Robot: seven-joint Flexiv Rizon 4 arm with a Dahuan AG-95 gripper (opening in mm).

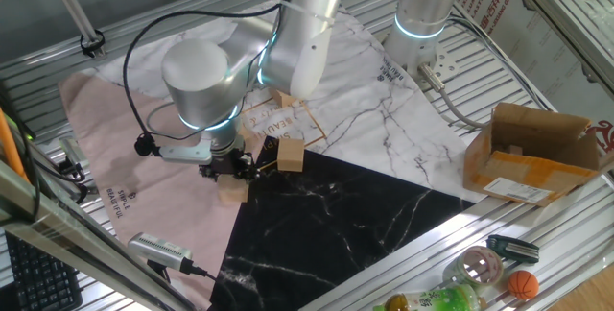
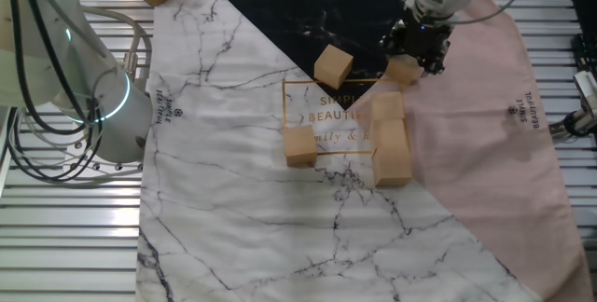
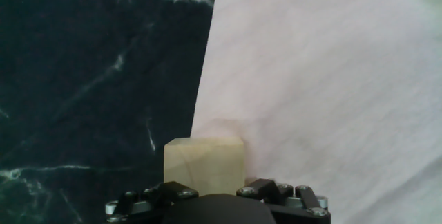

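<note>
My gripper (image 1: 228, 167) points down above the pink part of the cloth. A light wooden block (image 1: 233, 192) shows just under it, near the seam with the black part. From the other side, the block (image 2: 403, 69) appears beside and partly behind the dark gripper (image 2: 418, 50). In the wrist view the block (image 3: 205, 160) lies at the bottom centre, its lower corners covered by the dark fingers (image 3: 179, 191) on both sides. Whether the fingers press on it is hidden. Another block (image 2: 333, 66) sits apart at the tip of the black area.
Two blocks (image 2: 386, 106) (image 2: 392, 157) stand close together, and a single block (image 2: 300, 145) lies on the white marble print. An open cardboard box (image 1: 523, 162) stands at the right. A bottle (image 1: 436, 299) and an orange ball (image 1: 523, 284) are along the front edge.
</note>
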